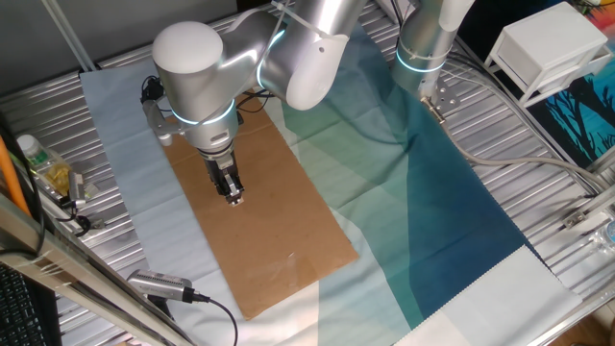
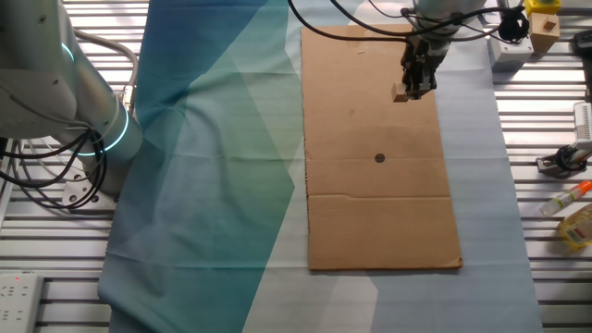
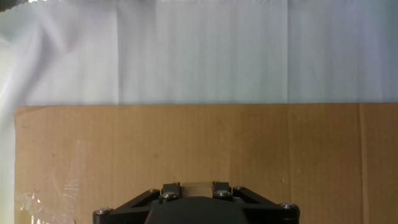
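Observation:
A small wooden block (image 2: 400, 92) is gripped at the fingertips of my gripper (image 1: 234, 200), its pale face sticking out to one side in exterior view 2. In the wrist view the block's edge (image 3: 196, 185) spans the gap between the two black fingers. Beneath lies a flat brown cardboard sheet (image 1: 279, 231); how high the block is above it is hard to tell. On the bare cardboard a round dark spot (image 2: 379, 158) shows in exterior view 2.
A blue, green and grey cloth (image 2: 222, 176) covers the slatted metal table. Along one side stand a yellow bottle (image 2: 578, 227), a white box (image 2: 510, 55) and a wooden block with a yellow top (image 2: 543, 30). A silver cabled device (image 1: 159, 284) lies near the cardboard. Most of the cardboard is clear.

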